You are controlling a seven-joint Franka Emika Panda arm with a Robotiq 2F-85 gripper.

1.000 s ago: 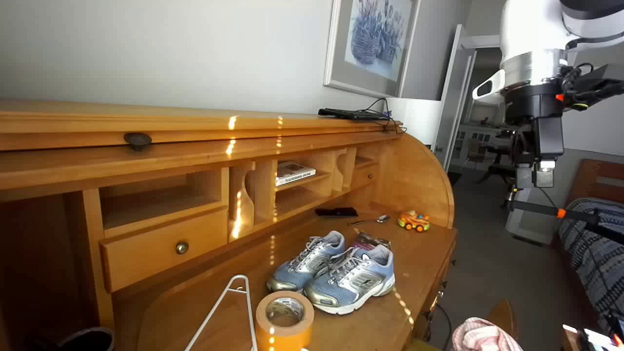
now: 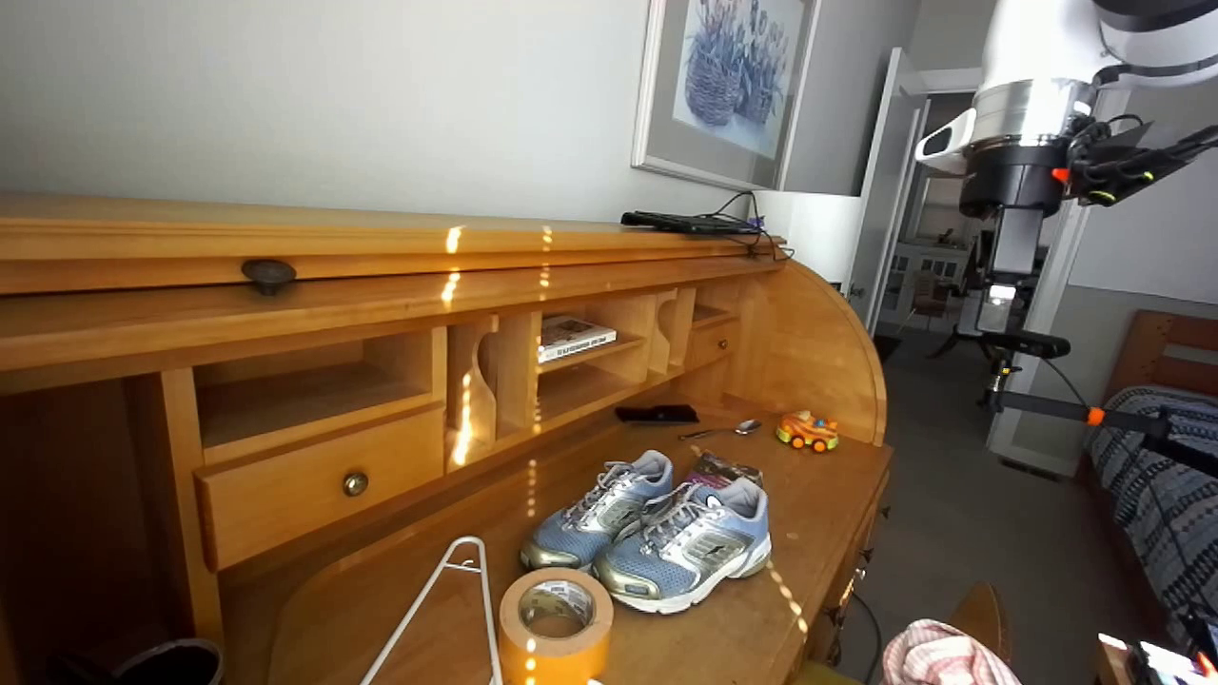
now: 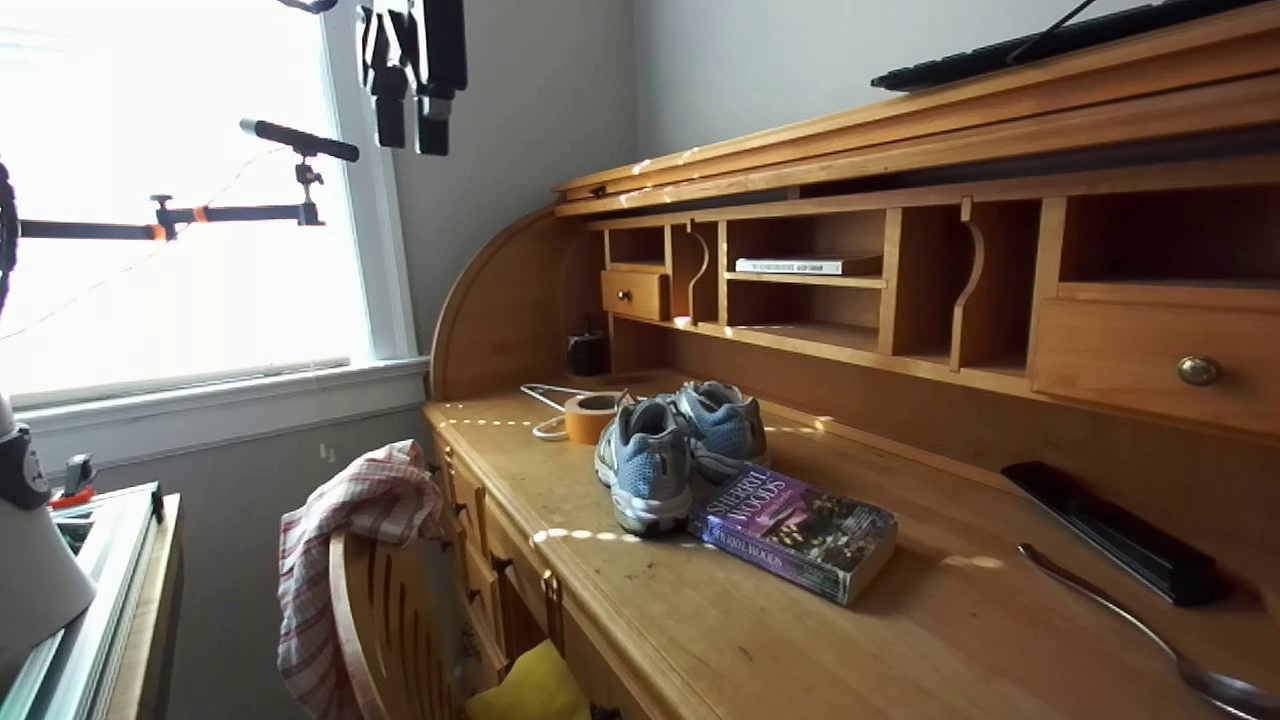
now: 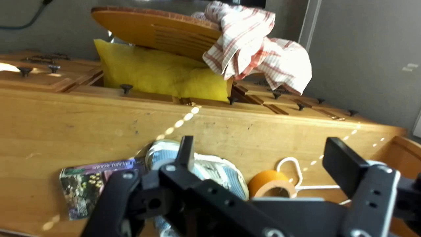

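High above the front of the desk, my gripper [image 3: 411,130] hangs with its fingertips down and apart. In the wrist view its two dark fingers [image 4: 340,162] stand wide open, and nothing is between them. On the desk sits a pair of blue and grey running shoes [image 2: 685,546], side by side. A purple paperback [image 3: 792,528] lies flat against the heels. Close to the shoe toes is a roll of orange tape [image 2: 556,634], with a white hanger [image 2: 484,588] beside it. The gripper touches none of these; its arm partly covers the shoes in the wrist view.
Along the desk's back run cubbies and small drawers [image 2: 325,485]. A black case-like object [image 3: 1116,534], a spoon [image 3: 1110,612] and an orange toy car [image 2: 807,432] are also on the desk. A chair [image 3: 372,624] draped with a checked cloth [image 3: 360,528] stands in front.
My gripper has shifted a little to the left in exterior view 1, and its hand has turned. The desk objects have stayed where they were.
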